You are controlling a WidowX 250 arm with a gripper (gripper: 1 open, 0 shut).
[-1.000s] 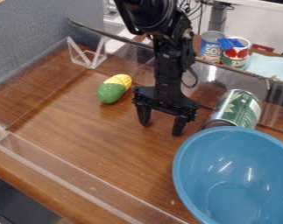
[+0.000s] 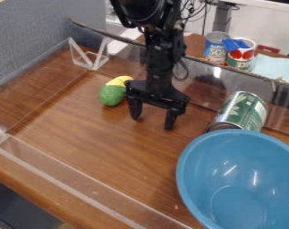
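Observation:
My black gripper (image 2: 151, 111) is low over the wooden table (image 2: 111, 161), open, its two fingers apart with nothing seen between them. Just left of it lies a toy (image 2: 112, 95) that is green at the near end and yellow at the far end, partly behind the arm. To the right a green-and-silver can (image 2: 242, 110) lies tilted beside a large blue bowl (image 2: 236, 183).
A clear plastic bracket (image 2: 87, 52) stands at the back left. Behind a low transparent strip are a blue can (image 2: 215, 46) and a red-labelled can (image 2: 240, 56). The table's front left is clear.
My gripper has moved a little left, toward the green-and-yellow toy. The bowl and cans are unchanged.

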